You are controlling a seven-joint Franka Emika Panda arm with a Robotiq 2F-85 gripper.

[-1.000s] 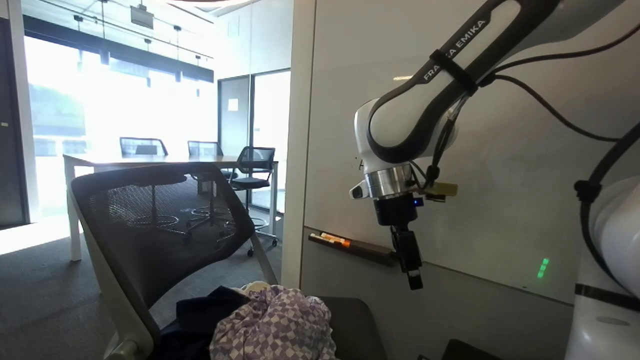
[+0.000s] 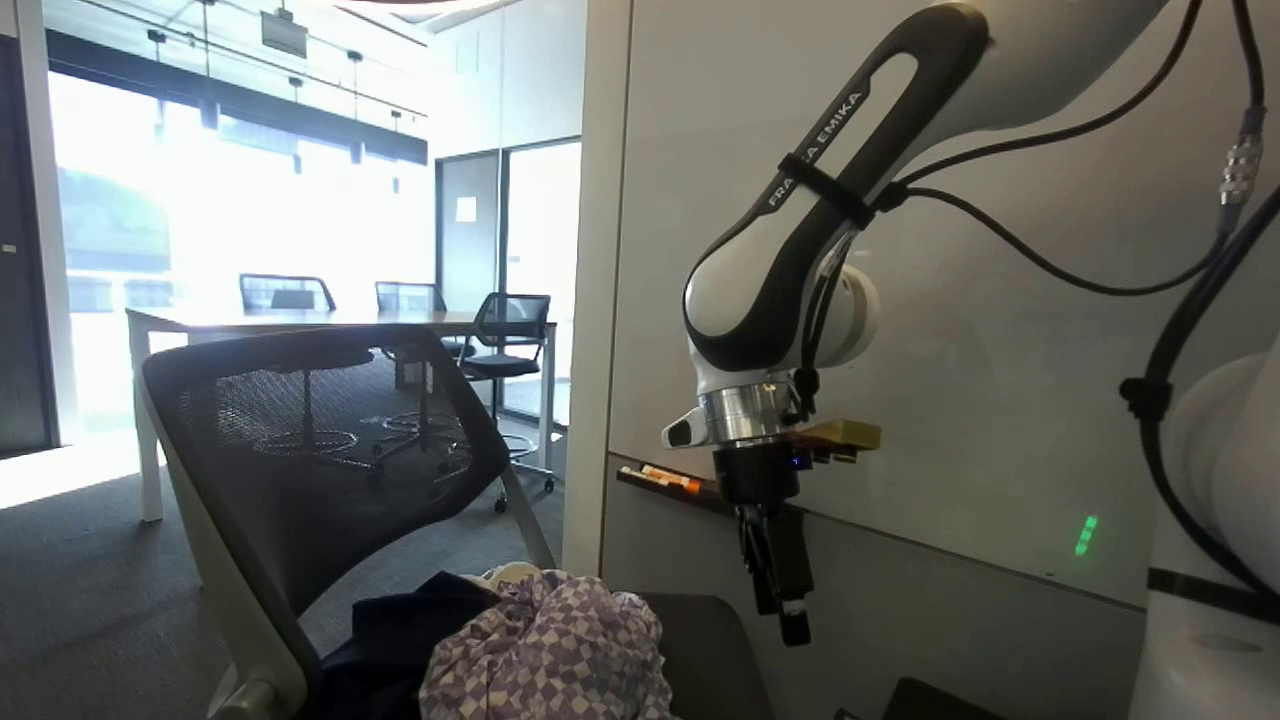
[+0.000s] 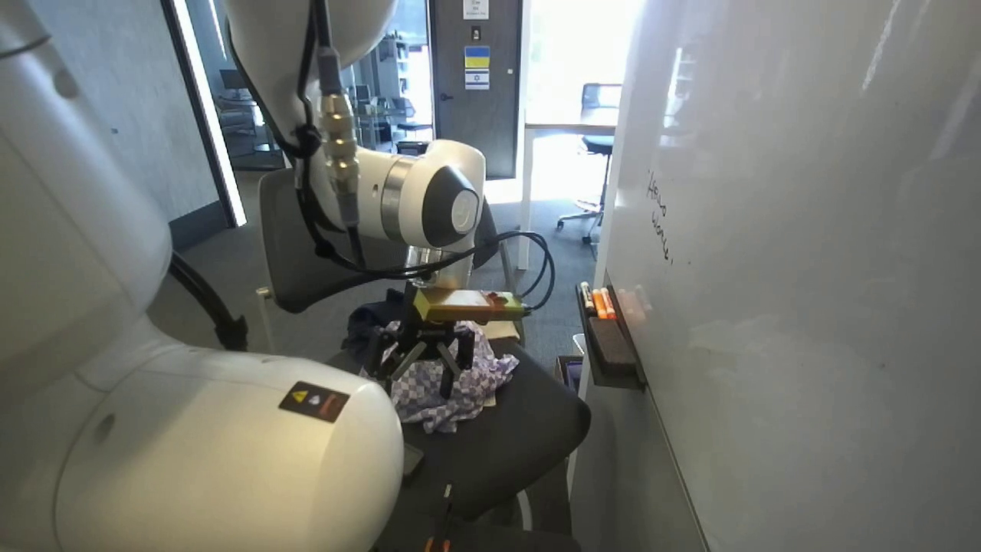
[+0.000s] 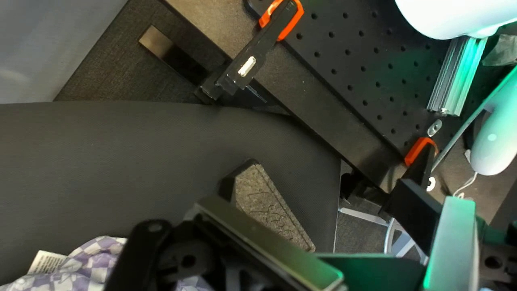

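Note:
My gripper [image 2: 788,624] points down over the chair seat [image 3: 515,432], its two fingers spread apart and open. Nothing shows between them, and in the wrist view one finger pad [image 4: 271,242] stands well away from the other. A grey-brown block [image 4: 271,203] lies on the seat, partly covered from sight by that finger. In exterior view 2 the block [image 3: 411,460] appears near the seat's edge, in front of the gripper. A checkered purple-and-white cloth [image 2: 552,654] is bunched on the seat beside a dark navy cloth [image 2: 408,618].
The whiteboard [image 3: 809,276] runs along one side; its ledge [image 3: 614,372] carries markers [image 3: 599,302] and a dark block. A perforated black plate [image 4: 358,63] with orange-handled clamps [image 4: 291,22] borders the seat. The chair's mesh back [image 2: 324,444] rises behind the cloths.
In exterior view 1, my arm and gripper have moved down and to the left, closer to the seat. The cloths and chair have stayed put.

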